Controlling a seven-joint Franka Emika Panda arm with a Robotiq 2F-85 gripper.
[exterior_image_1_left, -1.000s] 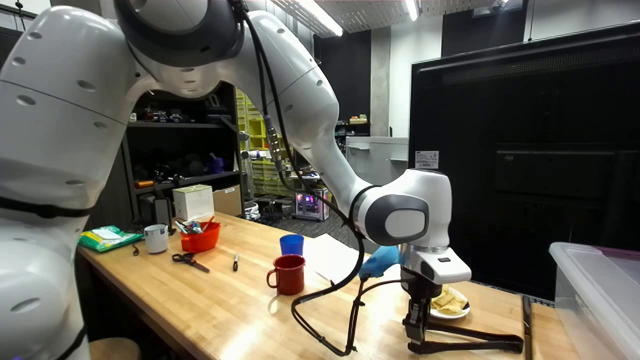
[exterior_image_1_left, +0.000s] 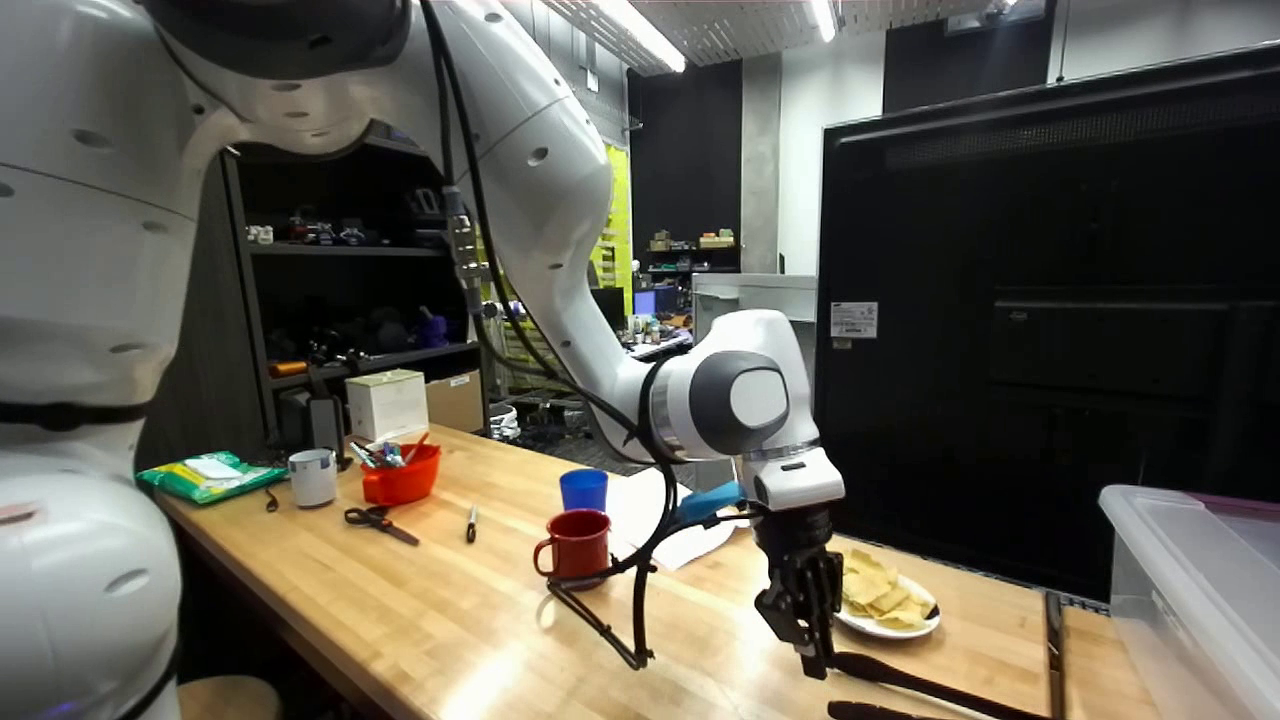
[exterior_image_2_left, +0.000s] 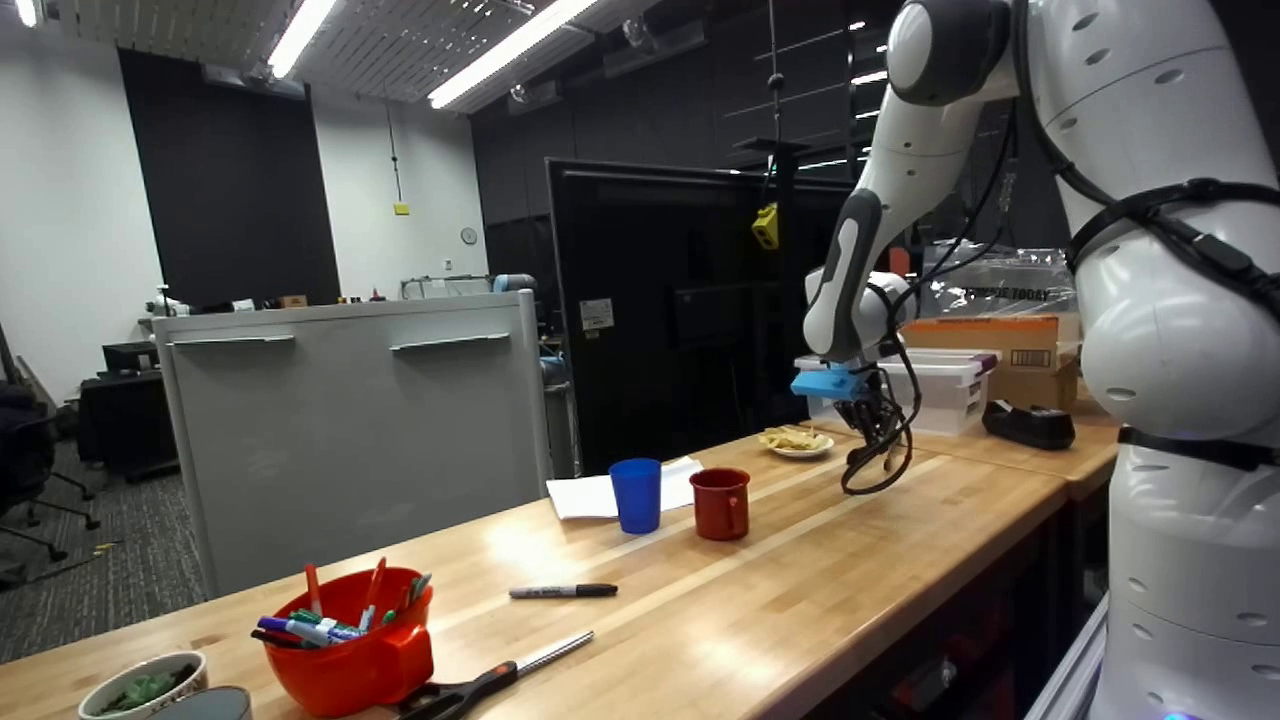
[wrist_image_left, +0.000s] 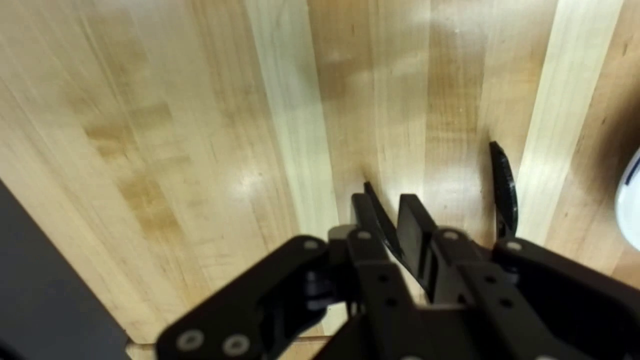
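Note:
Two slim black arms lie on the table, apparently the legs of one pair of tongs (exterior_image_1_left: 930, 686). In the wrist view one leg (wrist_image_left: 504, 186) lies on the side towards the plate, clear of my gripper. The other leg (wrist_image_left: 379, 213) runs under my fingertips and shows through the narrow slot between them; its back part is hidden by the gripper. My fingers are drawn close together and point down, low over the table. Nothing shows clamped between them; whether they touch the leg is hard to tell.
A white plate of chips (exterior_image_1_left: 882, 596) stands close behind the gripper. A red mug (exterior_image_1_left: 579, 546) and a blue cup (exterior_image_1_left: 584, 490) stand further left, near white paper. At the right is a clear plastic bin (exterior_image_1_left: 1188, 588). The front middle of the table is free.
My arm has shifted left in exterior view 1 and the wrist has tilted.

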